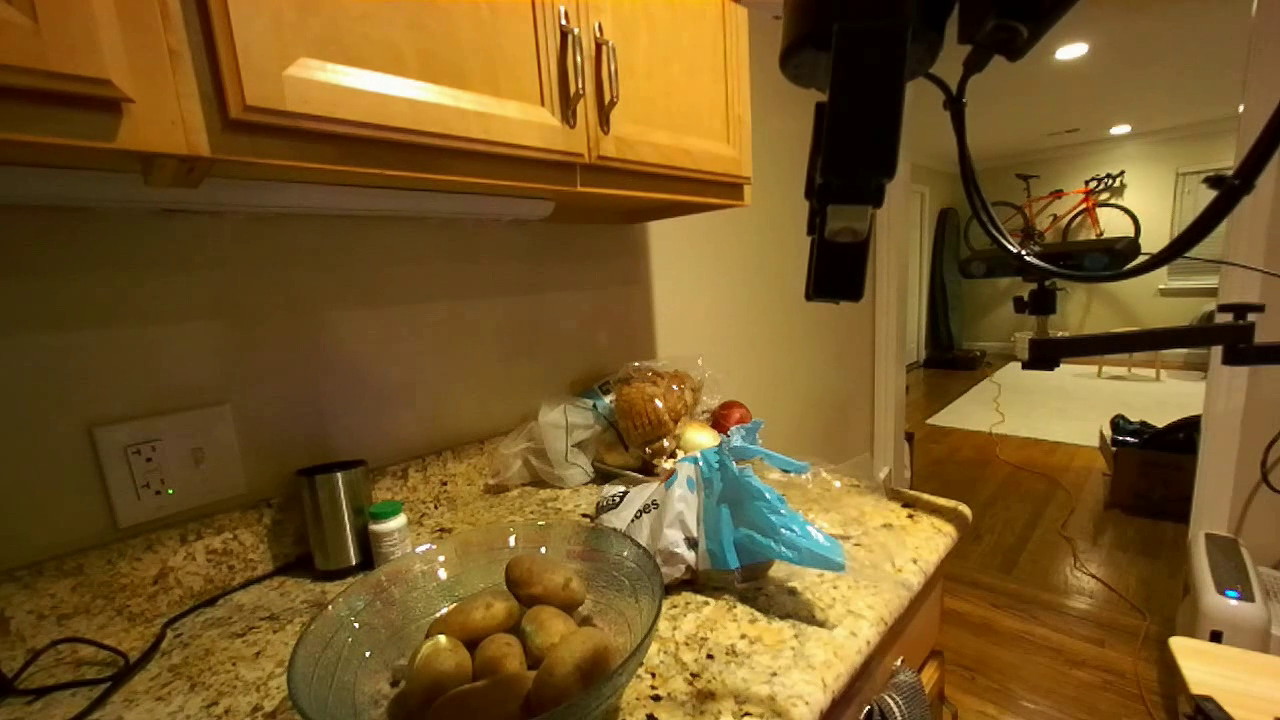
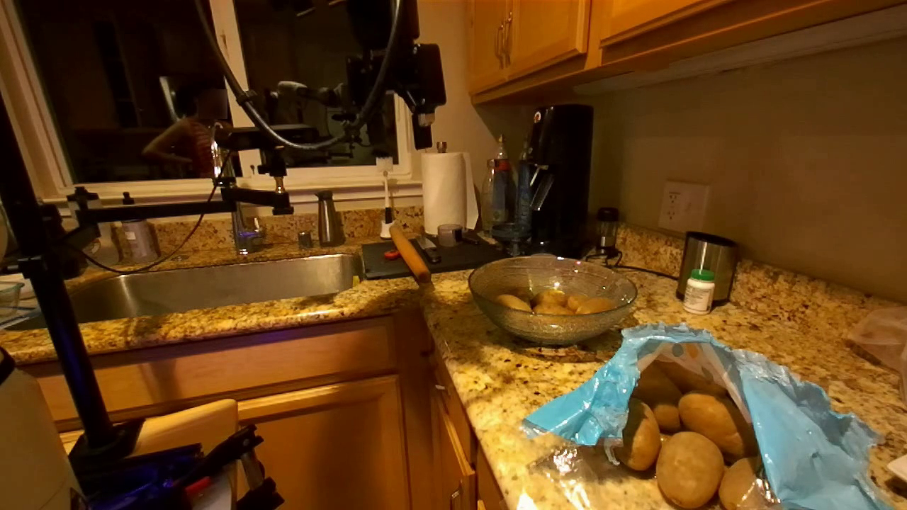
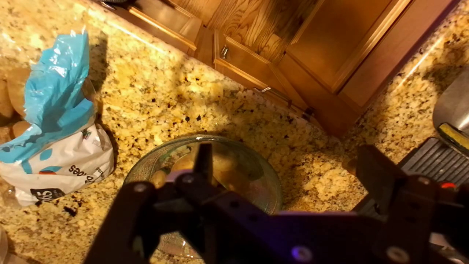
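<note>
My gripper stands open in the wrist view, its two dark fingers wide apart with nothing between them. In exterior view 1 it hangs high above the counter, seen side-on. Below it, partly covered by its parts in the wrist view, is a clear glass bowl [image 2: 553,327] holding several brown potatoes [image 1: 546,582]. Beside the bowl lies a blue and white plastic bag [image 1: 750,504]. Its mouth faces exterior view 2, where several more potatoes [image 2: 690,469] show inside.
A steel canister [image 1: 336,516] and a green-capped bottle [image 2: 699,292] stand behind the bowl by the wall. The sink [image 2: 212,293] and a black board [image 2: 463,256] with a rolling pin [image 2: 409,253] are on the other counter run. Cupboards [image 1: 408,72] overhang the back. Bare counter fronts the bowl.
</note>
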